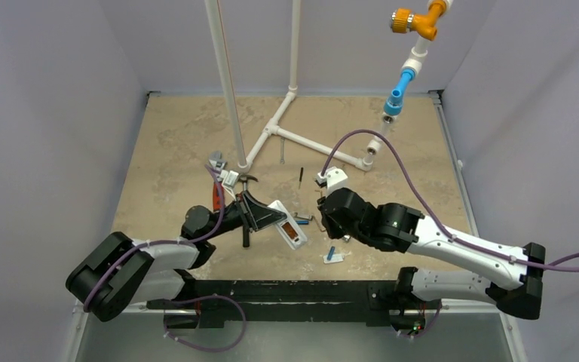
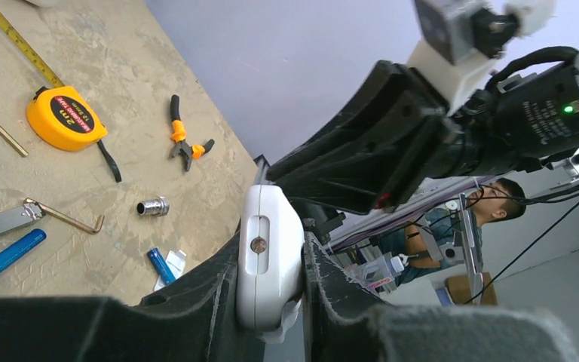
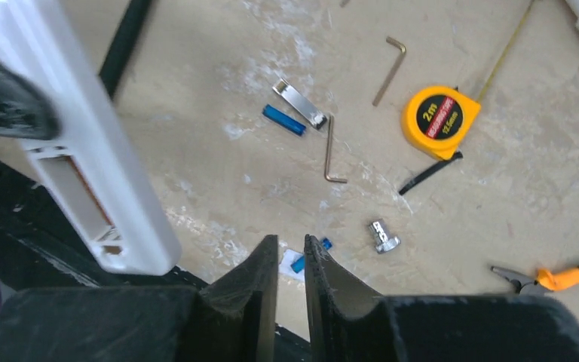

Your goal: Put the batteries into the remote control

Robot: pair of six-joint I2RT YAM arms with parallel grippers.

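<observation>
My left gripper (image 1: 281, 217) is shut on the white remote control (image 1: 296, 240), held tilted above the table. Its open battery compartment (image 3: 81, 192) shows a brownish inside, with no blue battery visible there. One blue battery (image 3: 284, 120) lies on the table beside a silver metal tool. A second blue battery (image 2: 160, 266) rests on the small white cover (image 2: 176, 261) near the front edge. Over the table to the right of the remote, my right gripper is slightly open, a narrow empty gap between its fingertips.
A yellow tape measure (image 3: 442, 121), hex keys (image 3: 329, 151), a metal socket (image 3: 383, 236) and orange-handled pliers (image 3: 550, 280) are scattered on the table. White pipes (image 1: 271, 130) stand behind. A hammer (image 1: 246, 215) lies near the left arm.
</observation>
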